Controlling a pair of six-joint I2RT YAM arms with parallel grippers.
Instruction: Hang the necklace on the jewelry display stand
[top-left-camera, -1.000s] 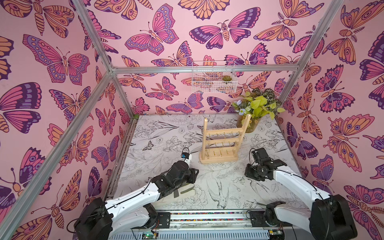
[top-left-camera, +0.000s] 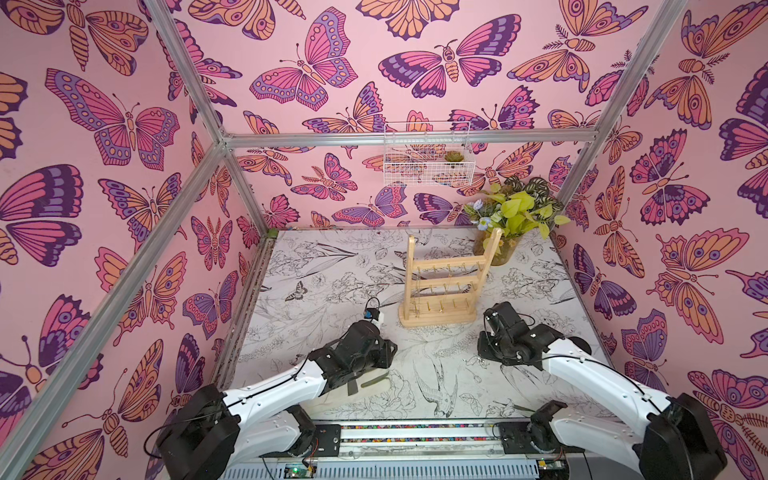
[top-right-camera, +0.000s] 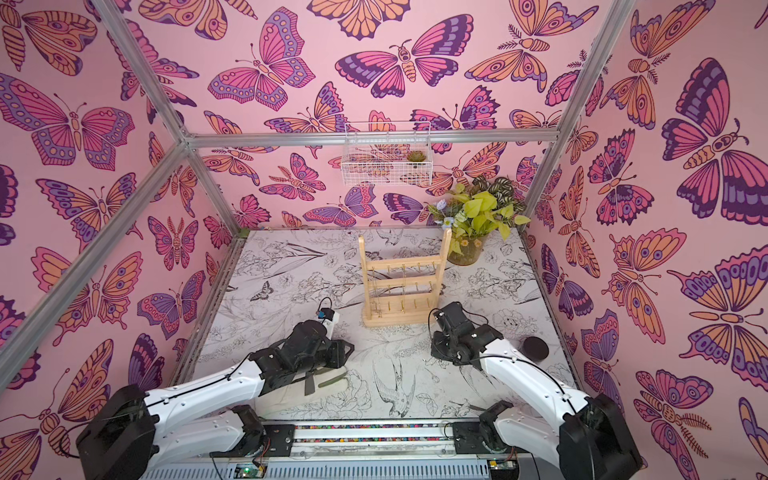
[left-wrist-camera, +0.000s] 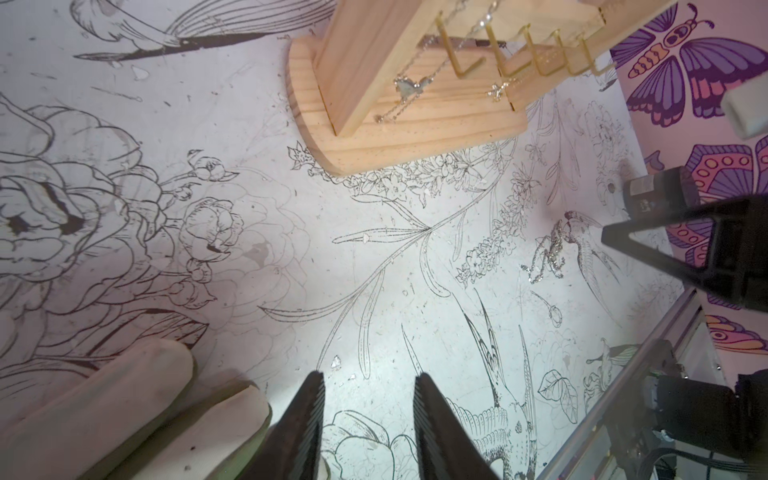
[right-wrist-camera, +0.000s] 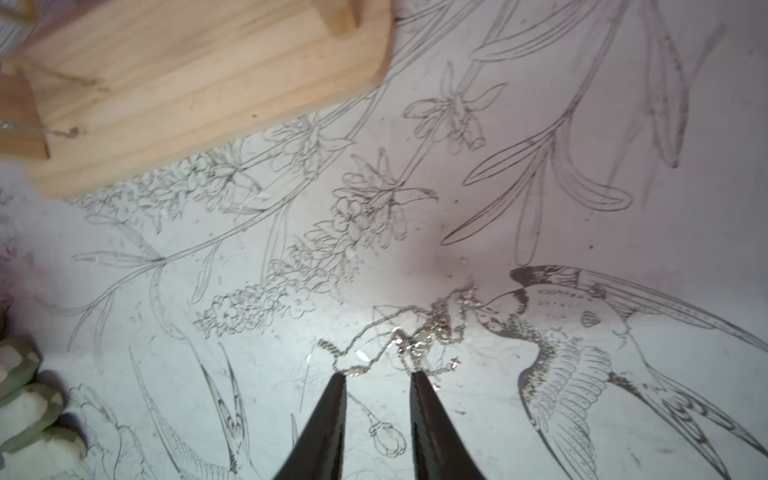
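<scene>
A thin silver necklace (right-wrist-camera: 432, 332) lies bunched on the patterned table, just beyond my right fingertips in the right wrist view. It also appears as a small glittering heap (left-wrist-camera: 548, 260) in the left wrist view. My right gripper is part open above the table, with only tabletop visible between its fingers. The wooden jewelry stand (top-left-camera: 440, 312) stands upright at mid-table, with brass hooks (left-wrist-camera: 456, 56). Fine chains hang on it, one bearing a butterfly-like pendant (left-wrist-camera: 409, 86). To the stand's front left, my left gripper is part open and empty.
Pale, green-edged long objects (left-wrist-camera: 104, 408) lie beside the left gripper. A dark round container (top-right-camera: 534, 348) stands right of the right arm. Behind the stand is a potted plant (top-left-camera: 512, 216). Table between the two grippers is clear except for the necklace.
My right gripper has moved left and slightly toward the front edge. My left gripper has shifted only a little. The stand is where it was.
</scene>
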